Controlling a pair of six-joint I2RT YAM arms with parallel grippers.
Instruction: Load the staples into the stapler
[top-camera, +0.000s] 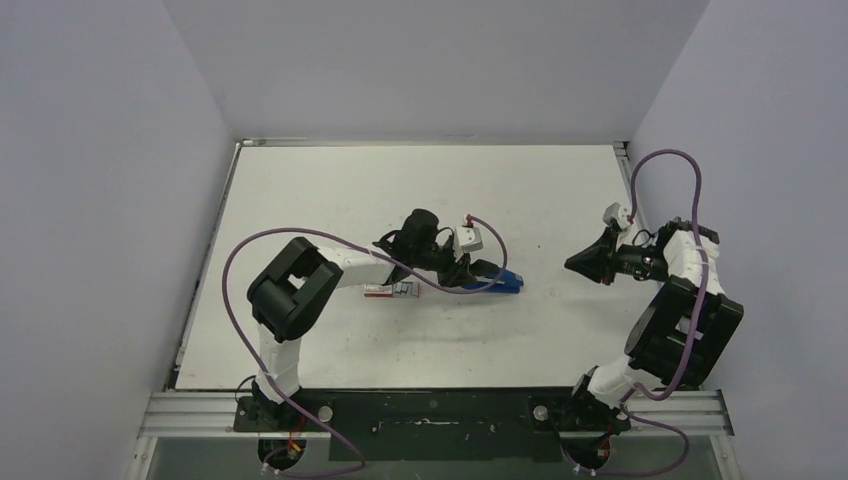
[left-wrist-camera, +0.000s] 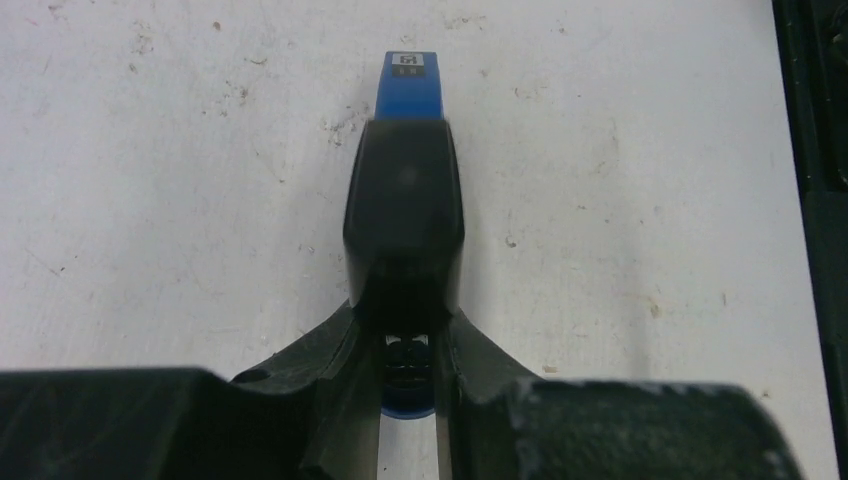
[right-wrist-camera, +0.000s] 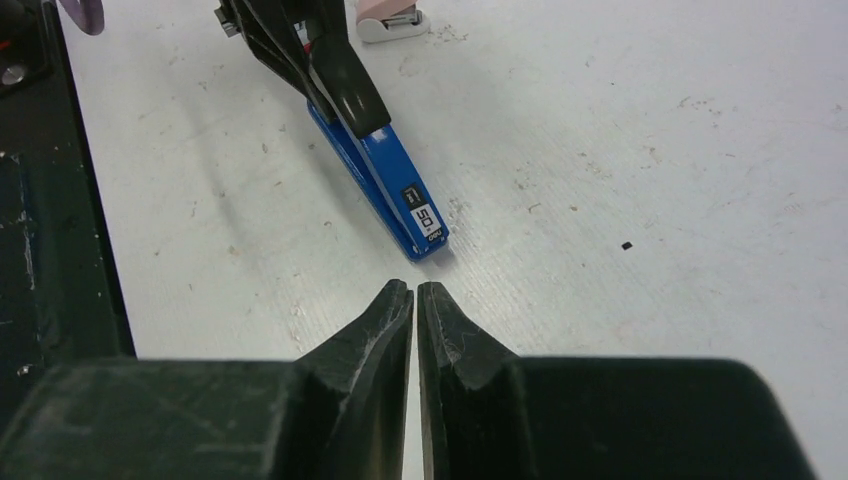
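Observation:
The blue stapler with its black top lies near the table's middle. Its top is folded down over the base, with a narrow slit between the blue parts in the right wrist view. My left gripper is at the stapler's mouth end, its fingers parted at either side of the black top; how firmly they touch it is hidden. To the right, clear of the stapler, hangs my right gripper. Its fingers are nearly together, and nothing shows in the thin gap. Loaded staples cannot be seen inside the stapler.
A red-and-white box with a grey end lies below the left arm. Behind the stapler in the right wrist view is a small pink-and-white object. A tiny dark bit lies on the otherwise bare table at right.

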